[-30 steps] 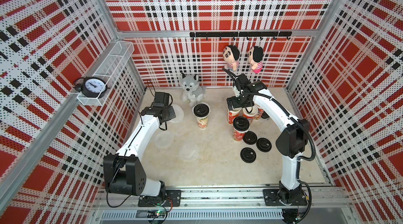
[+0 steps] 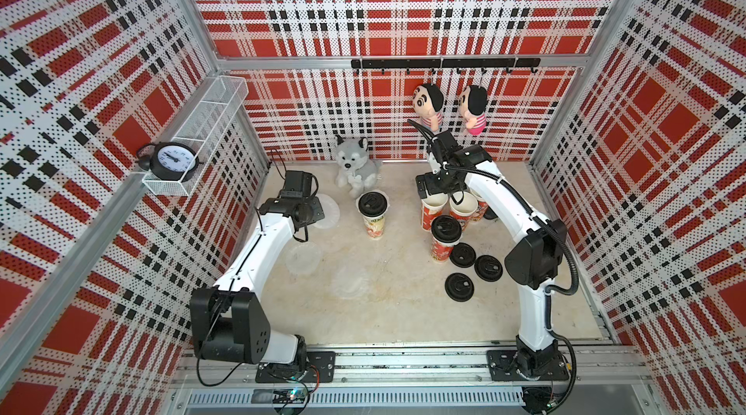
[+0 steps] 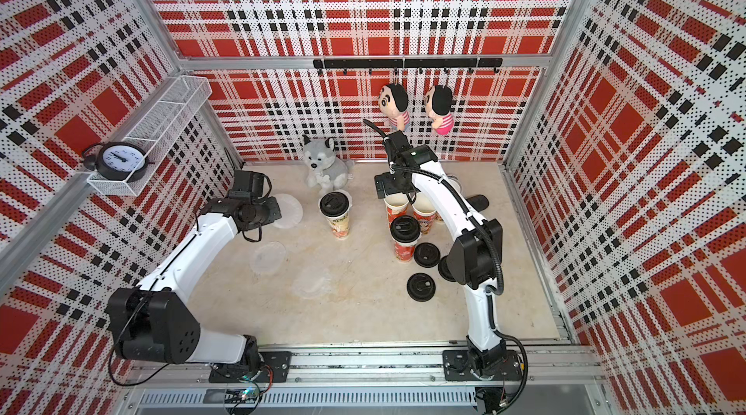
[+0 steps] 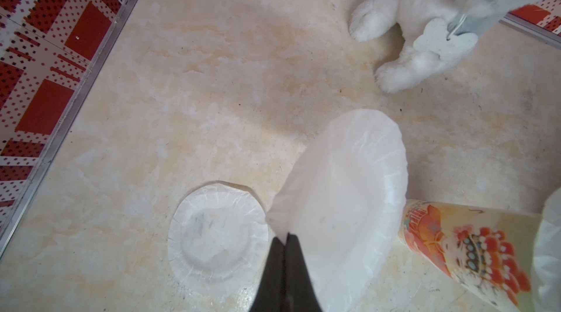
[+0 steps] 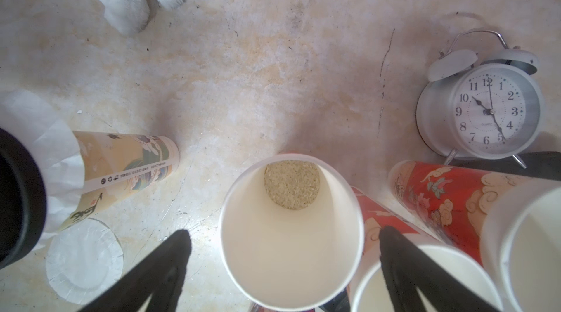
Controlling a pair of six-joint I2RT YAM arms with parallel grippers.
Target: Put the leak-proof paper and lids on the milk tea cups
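My left gripper is shut on a sheet of thin white leak proof paper point(image 4: 342, 195), which hangs tilted at its tips at the table's left side. Another round paper point(image 4: 216, 233) lies flat below. My right gripper is open above an uncovered white-lined cup point(image 5: 286, 242), its fingers either side of the rim. More open cups point(image 5: 531, 253) stand beside it. A lidded cup point(image 2: 373, 220) with paper under its lid stands in the middle; another lidded red cup point(image 2: 445, 244) stands in front of the open cups.
A plush husky point(image 2: 356, 166) sits at the back. A silver alarm clock point(image 5: 485, 113) stands behind the cups. Loose black lids point(image 2: 458, 286) lie at the front right. Thin papers point(image 2: 349, 281) lie on the front left and middle of the table point(image 2: 388, 314).
My right gripper has moved slightly up and to the left over the open cups. The left gripper and paper appear nearly still.
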